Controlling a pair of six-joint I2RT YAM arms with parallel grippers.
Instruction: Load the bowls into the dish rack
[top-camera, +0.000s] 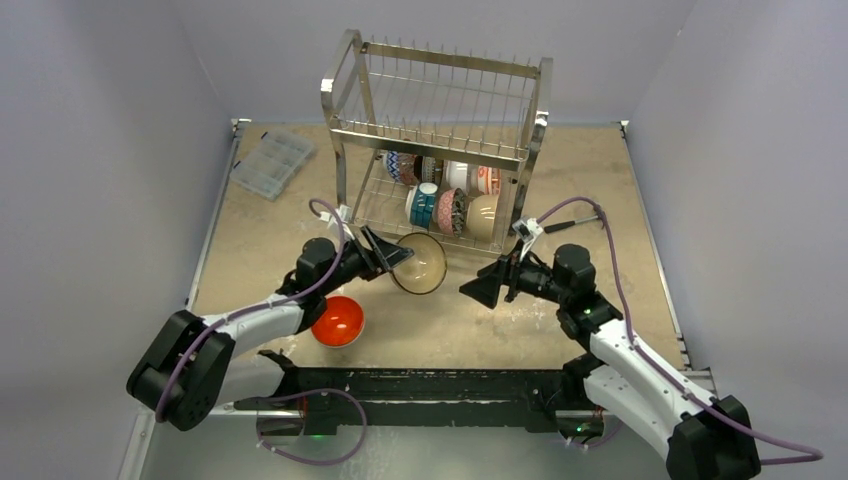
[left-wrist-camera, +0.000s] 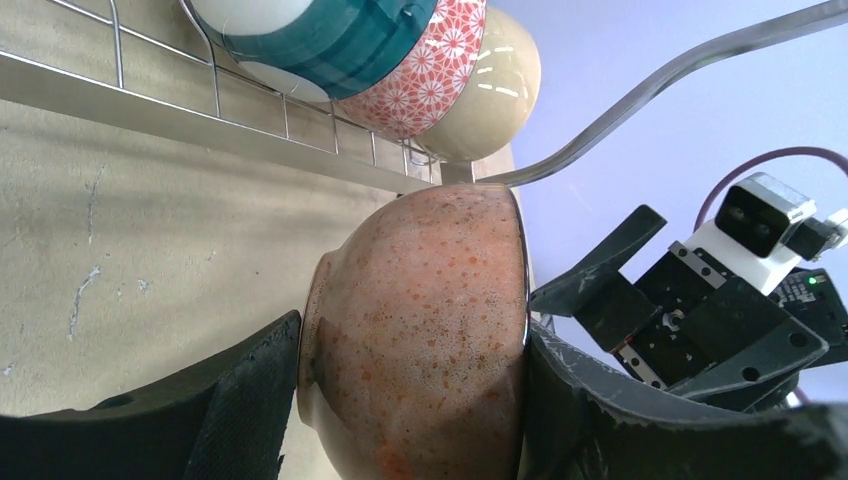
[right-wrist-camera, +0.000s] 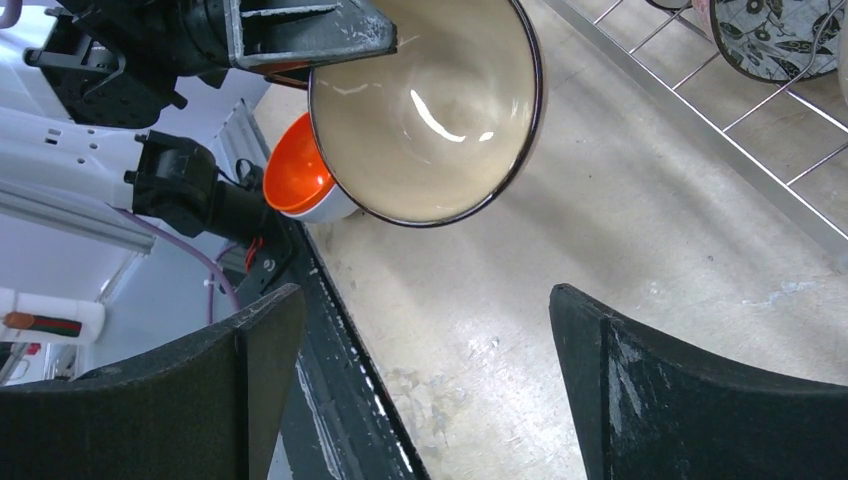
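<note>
My left gripper (top-camera: 395, 255) is shut on a cream bowl (top-camera: 420, 268), held tilted in front of the dish rack (top-camera: 435, 145); the left wrist view shows its speckled brown outside (left-wrist-camera: 415, 330) between the fingers. My right gripper (top-camera: 490, 280) is open and empty, to the right of that bowl. An orange bowl (top-camera: 338, 318) sits at the front left, white on the outside, as the right wrist view shows. Several bowls, among them teal (top-camera: 420, 205), pink (top-camera: 450, 210) and cream (top-camera: 482, 217) ones, stand on edge in the rack's lower level.
The upper rack level looks empty. A clear plastic organizer (top-camera: 270, 163) lies at the back left, a hammer (top-camera: 565, 225) at the right behind the right arm. The table front between the arms is mostly clear.
</note>
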